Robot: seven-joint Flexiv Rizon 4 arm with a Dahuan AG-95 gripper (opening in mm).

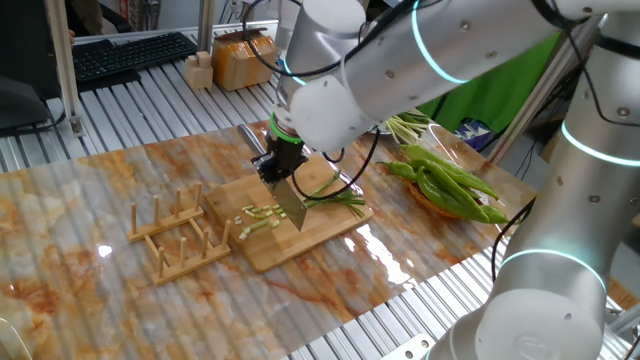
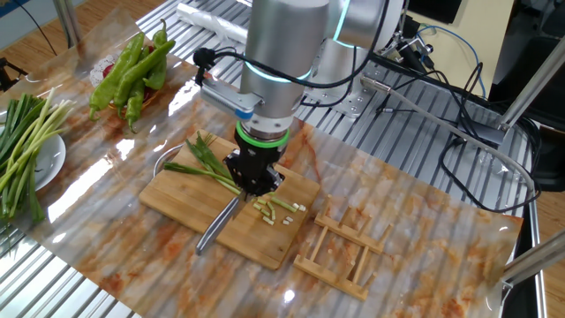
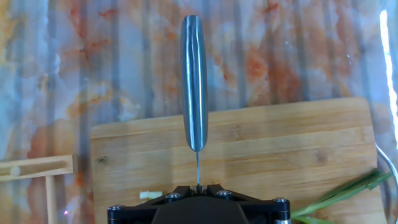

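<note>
A cleaver-like knife (image 1: 291, 206) with a metal handle (image 2: 217, 226) is held in my gripper, shut on it where handle and blade meet. The handle points out ahead in the wrist view. Its blade hangs down over the wooden cutting board (image 1: 325, 236); whether the edge touches anything is unclear. Long green onion stalks (image 2: 205, 155) lie on the board on one side of the blade. Short cut pieces (image 1: 257, 226) are scattered on the other side, toward the rack. My gripper hides part of the onions in the wrist view.
Beside the board stands a wooden peg rack (image 2: 340, 256). A basket of green peppers (image 1: 445, 187) sits beyond the board's other end, and a white plate (image 2: 51, 159) of more onions lies farther off. The marble-patterned tabletop (image 1: 80, 290) has bare room around the rack.
</note>
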